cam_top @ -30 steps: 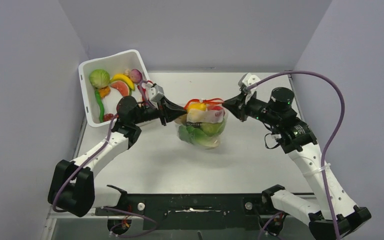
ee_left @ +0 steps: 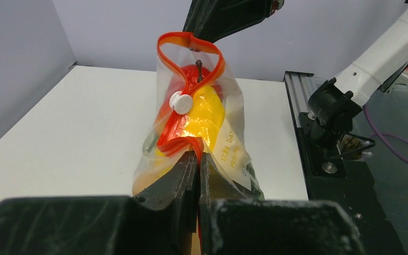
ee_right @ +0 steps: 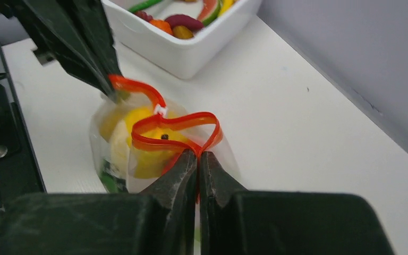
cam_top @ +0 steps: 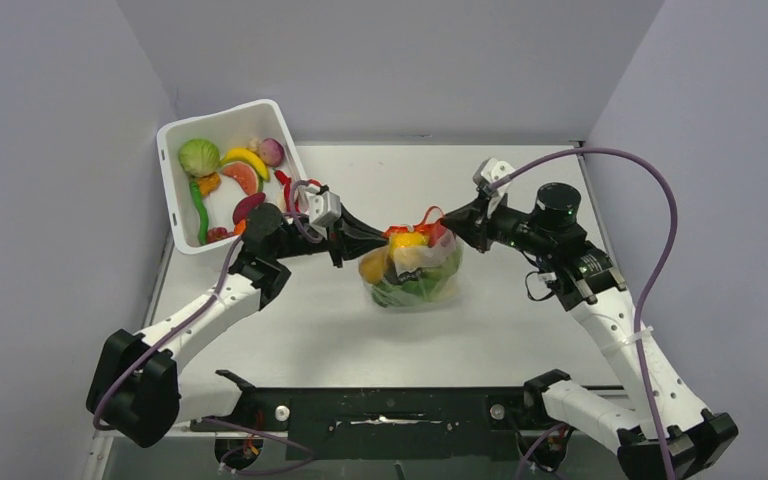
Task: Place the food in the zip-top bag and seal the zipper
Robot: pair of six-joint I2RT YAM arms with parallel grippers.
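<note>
A clear zip bag (cam_top: 410, 275) filled with yellow, red and green food hangs between my grippers at mid-table. My left gripper (cam_top: 382, 236) is shut on the bag's red-orange zipper at one end. My right gripper (cam_top: 445, 222) is shut on the zipper at the other end. Between them the red strip bends into loops, with a white slider (ee_left: 181, 103) on it in the left wrist view. Whether the zipper is sealed, I cannot tell.
A white bin (cam_top: 174, 176) of vegetables and fruit stands at the back left. The table (cam_top: 400, 350) is bare around the bag. Grey walls stand at the back and sides.
Both grippers have shifted with the bag toward the front, the left one also rightward and the right one leftward. The zipper strip is more bent and the bag has swung.
</note>
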